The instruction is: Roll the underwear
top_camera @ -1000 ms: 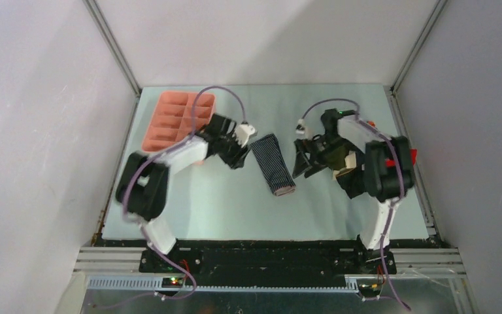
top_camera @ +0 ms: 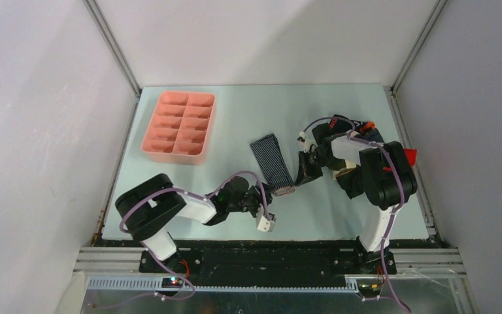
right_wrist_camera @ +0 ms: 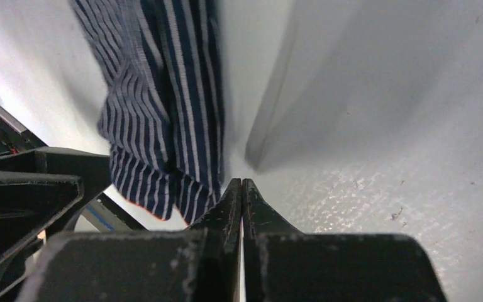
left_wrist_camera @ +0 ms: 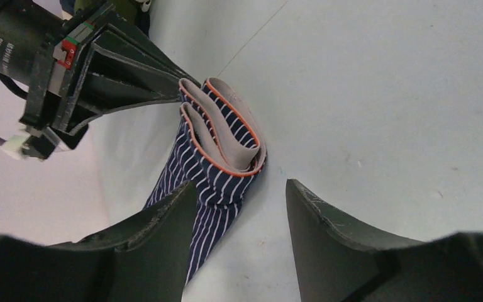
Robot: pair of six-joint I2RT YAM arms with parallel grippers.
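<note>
The underwear (top_camera: 272, 161), dark with white stripes, lies as a narrow folded strip mid-table. Its near end (left_wrist_camera: 226, 148) is folded over in layers, showing pinkish lining and orange edging. At that end my left gripper stands open, fingers apart, the bare table and part of the cloth showing between them. From the other side, my right gripper (top_camera: 299, 182) is shut beside the strip's right edge. Its fingertips meet with nothing visible between them; in the left wrist view they overlap the folded end, and touching cannot be told.
A pink divided box (top_camera: 204, 147) with empty compartments stands at the back left. A pile of dark clothes (top_camera: 351, 183) lies to the right, partly under the right arm. Bare table (top_camera: 248, 111) shows behind the strip and in front of it.
My left gripper has swung from beside the box toward the front, to the strip's near end. My right gripper has closed and come down-left to its right edge. The underwear looks unmoved.
</note>
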